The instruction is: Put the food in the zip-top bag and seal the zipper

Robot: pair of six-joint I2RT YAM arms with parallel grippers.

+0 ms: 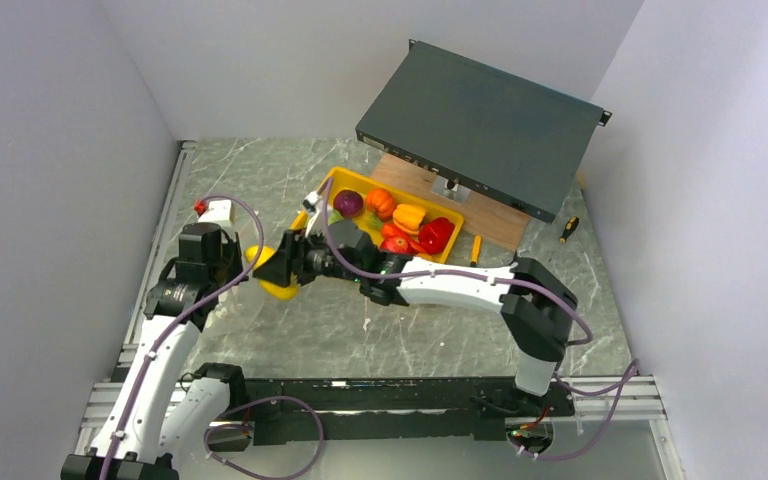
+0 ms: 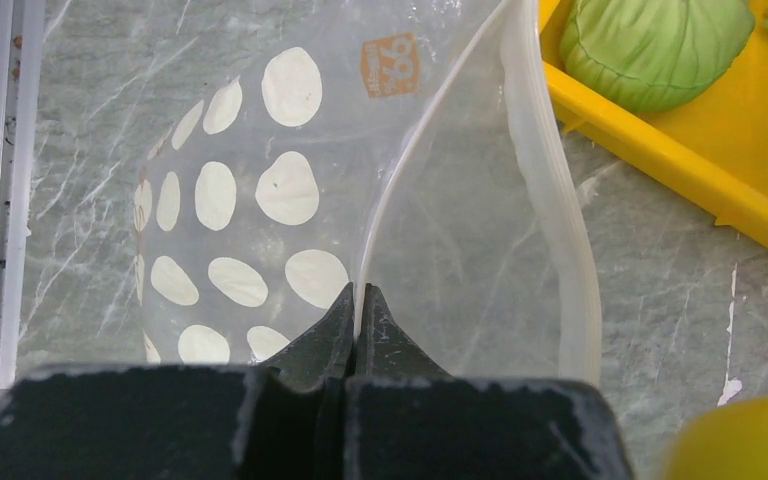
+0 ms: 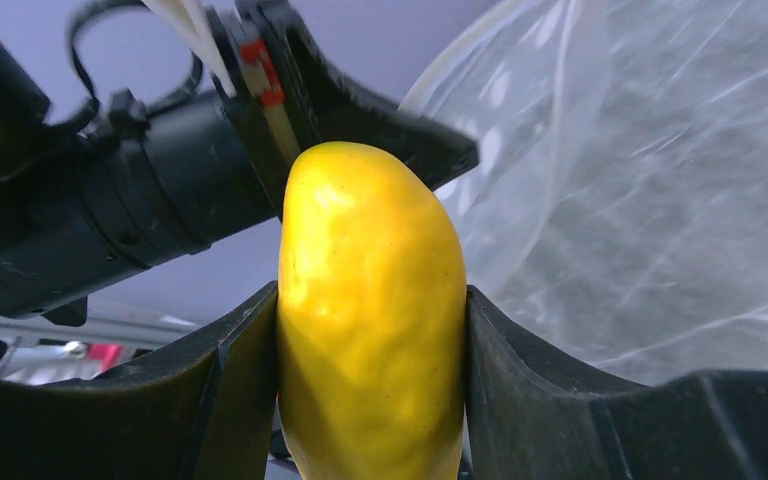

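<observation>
In the left wrist view the clear zip top bag (image 2: 460,230), marked with white ovals, hangs with its mouth spread apart. My left gripper is shut on one edge of that mouth. A smooth, long yellow fruit (image 3: 370,300) fills the space between the fingers of my right gripper, which touch it on both sides. From above, the yellow fruit (image 1: 278,289) is seen beside the left gripper, near the bag's open side. The bag is mostly hidden there by the left arm.
A yellow tray (image 1: 450,250) holds several foods, among them a green cabbage (image 2: 660,50) and a purple onion (image 1: 348,203). A dark box (image 1: 490,120) overhangs the back right. Bare table lies in front of the tray.
</observation>
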